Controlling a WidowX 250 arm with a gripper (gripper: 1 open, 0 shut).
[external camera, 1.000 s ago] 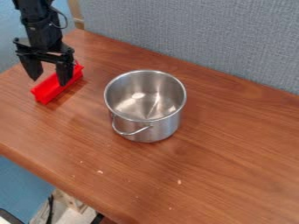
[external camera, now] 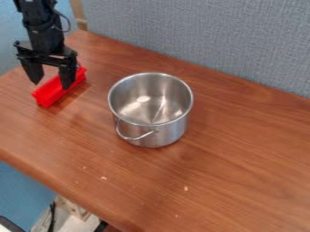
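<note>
A black gripper point(external camera: 49, 72) hangs at the upper left, its two fingers open and reaching down over a long red block point(external camera: 54, 93) that lies on the wooden table near its left edge. The fingers are at the block's upper part; whether they touch it is unclear. A shiny steel pot point(external camera: 150, 113) with a thin wire handle on its near side stands upright to the right of the block, apart from it.
The table point(external camera: 224, 172) is bare across its right and front parts. A grey padded wall point(external camera: 218, 36) runs along the back edge. The table's left edge drops away beside the gripper and block.
</note>
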